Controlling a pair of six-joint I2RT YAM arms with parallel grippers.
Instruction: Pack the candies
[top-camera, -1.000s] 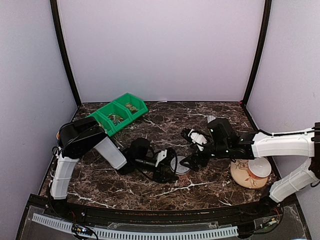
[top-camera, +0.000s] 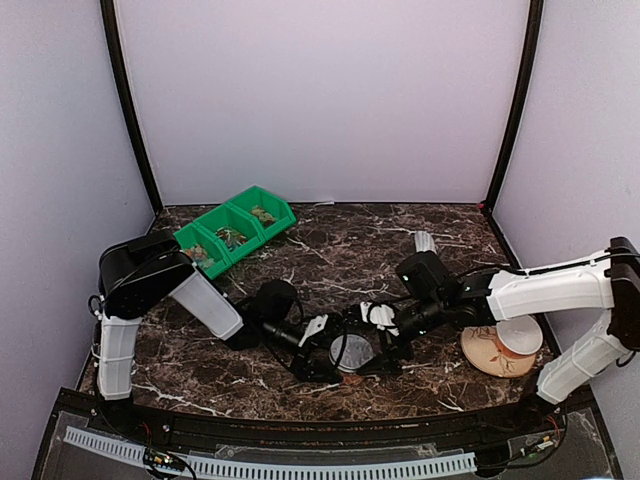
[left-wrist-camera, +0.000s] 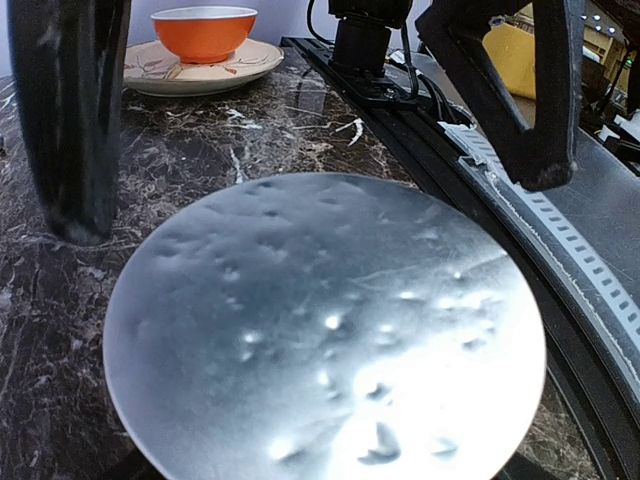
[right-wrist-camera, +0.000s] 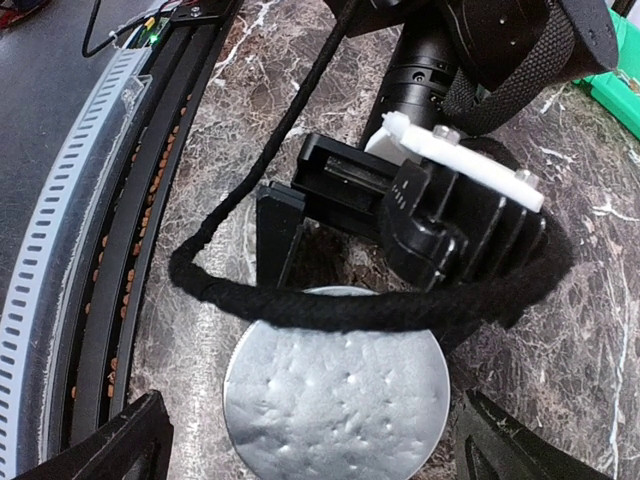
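A round jar with a dented silver lid (top-camera: 352, 352) stands between the two grippers near the front of the table, with a little of its reddish side showing. My left gripper (top-camera: 326, 362) is shut on the jar from the left. In the left wrist view the lid (left-wrist-camera: 325, 320) fills the lower middle. On the jar's other side, my right gripper (top-camera: 378, 362) is open, and its fingers (right-wrist-camera: 120, 445) flank the lid (right-wrist-camera: 338, 395) in the right wrist view. Candies (top-camera: 230, 238) lie in the green three-part bin (top-camera: 270, 238); the jar's inside is hidden.
An orange bowl (left-wrist-camera: 205, 38), white inside, sits on a patterned plate (left-wrist-camera: 265, 62) at the table's right. A small white object (top-camera: 424, 241) lies at the back. A black rail (top-camera: 300, 432) runs along the front edge. The back middle of the marbled table is clear.
The jar and left gripper have shifted toward the front and slightly left. My right gripper has come forward and left, closer around the jar.
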